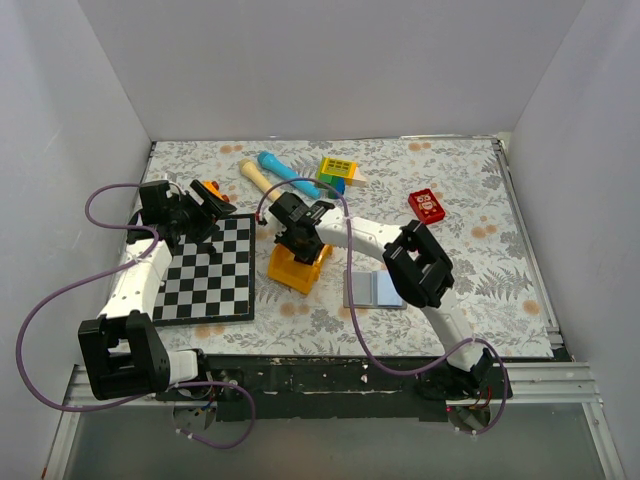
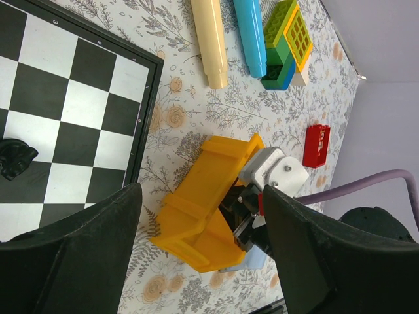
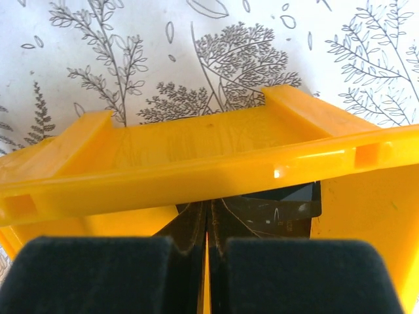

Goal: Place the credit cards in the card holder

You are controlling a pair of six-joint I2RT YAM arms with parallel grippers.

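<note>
A yellow tray point(image 1: 289, 277) stands mid-table, just right of the chessboard. My right gripper reaches over it, shut. Right at its fingertips, beneath the tray's near rim in the right wrist view, is a dark card point(image 3: 281, 212); whether the fingers pinch it cannot be made out. To the right of the tray lies a flat grey and pale-blue piece point(image 1: 375, 289), perhaps the card holder. My left gripper point(image 1: 214, 203) is open above the chessboard, empty between its fingers.
The chessboard point(image 1: 205, 300) takes up the left side. Toward the back are a tan stick point(image 1: 256, 176), a blue stick point(image 1: 285, 174) and coloured blocks point(image 1: 338, 168). A red box point(image 1: 426, 206) sits at the right. Table space beyond it is free.
</note>
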